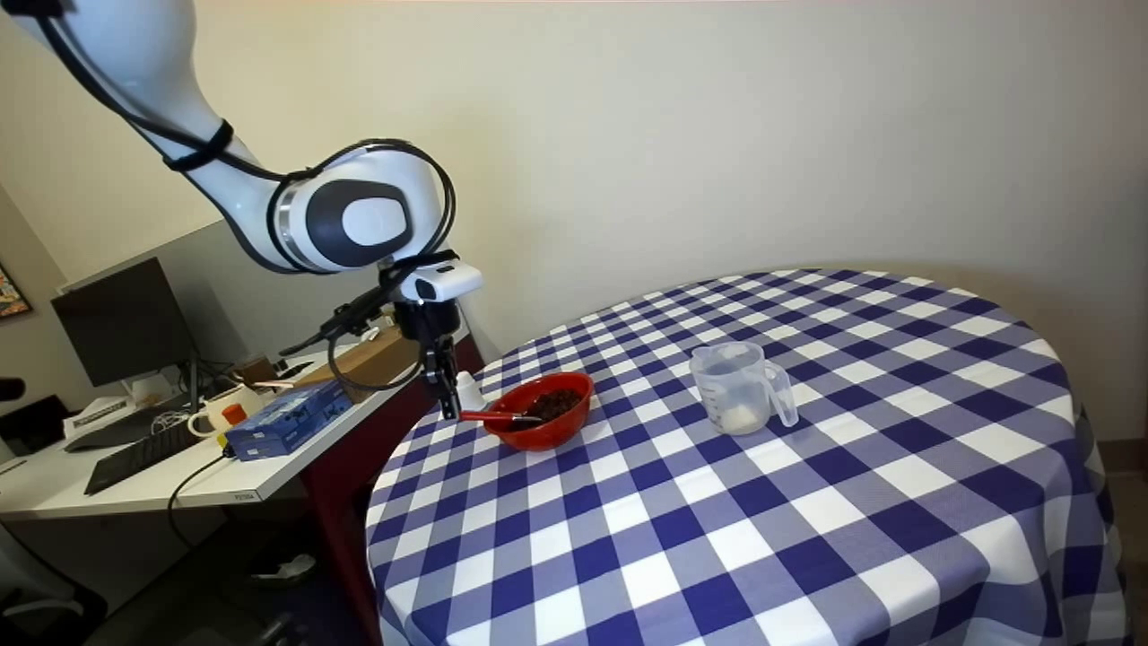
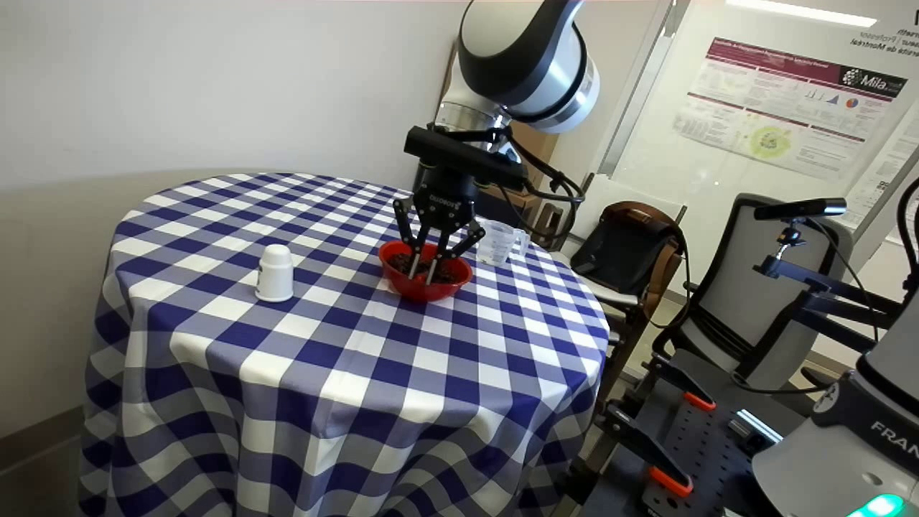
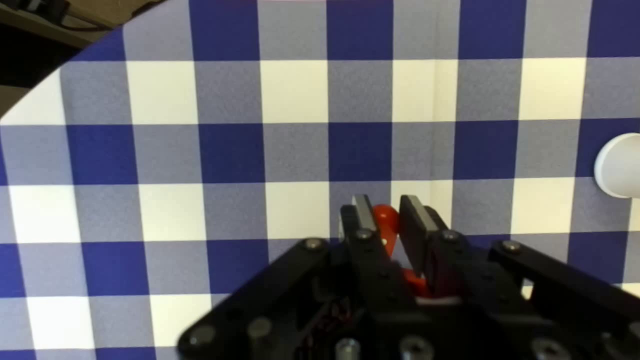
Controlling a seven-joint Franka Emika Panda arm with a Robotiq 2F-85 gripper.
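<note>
The red handle (image 1: 490,415) of a spoon is held in my gripper (image 1: 448,411), which is shut on it. The spoon's metal end reaches into a red bowl (image 1: 551,436) holding dark brown bits (image 1: 554,405). In the wrist view the handle's rounded end (image 3: 385,217) shows between the two fingers; most of the bowl is hidden behind the gripper there. From the other side, the fingers stand in front of the red bowl (image 2: 419,291).
A clear measuring cup (image 1: 729,388) with something pale at its bottom stands on the checked tablecloth (image 1: 646,576). A white bottle-shaped thing (image 2: 275,274) stands upright apart from the bowl. Much of the table's front is free.
</note>
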